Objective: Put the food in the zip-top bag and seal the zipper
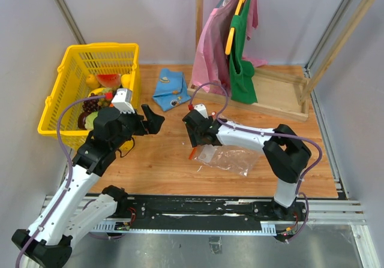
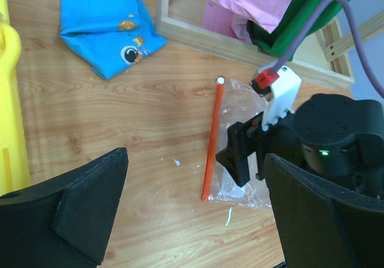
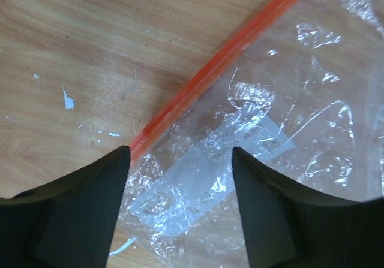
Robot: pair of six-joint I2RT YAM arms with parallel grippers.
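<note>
The clear zip top bag (image 1: 231, 159) lies flat on the table, its red zipper along the left edge, a white label visible in the right wrist view. My right gripper hangs over the zipper end of the bag, fingers apart with only bag and table seen between them. My left gripper (image 1: 150, 115) is open and empty, high over the table beside the yellow basket (image 1: 65, 76), which holds food such as a watermelon slice (image 1: 109, 79), yellow items and grapes, partly hidden by the left arm.
A blue folded cloth pouch (image 1: 170, 89) lies at the back. Behind the bag stands a wooden rack (image 1: 282, 88) with pink and green garments hanging. The front left of the table (image 1: 150, 172) is clear.
</note>
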